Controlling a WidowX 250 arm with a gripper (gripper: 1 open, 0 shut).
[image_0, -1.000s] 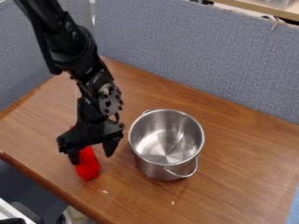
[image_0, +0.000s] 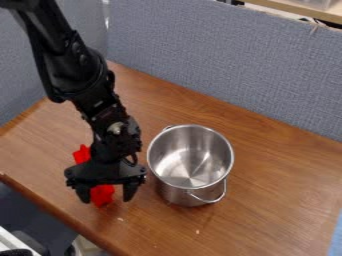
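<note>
My black gripper (image_0: 104, 184) is low over a red object (image_0: 102, 198) at the left front of the wooden table, its fingers down on either side of it. The red object is mostly hidden by the gripper, showing below and behind it. Whether the fingers are closed on it I cannot tell. A steel pot (image_0: 190, 166) with wire handles stands upright just right of the gripper, empty.
The wooden table (image_0: 267, 190) is clear to the right and behind. Grey padded partitions (image_0: 227, 70) border the back and left. The table's front left edge is close to the gripper.
The gripper has moved down a little over the red object, which is now more covered at the front and shows more behind the gripper. The pot is unmoved.
</note>
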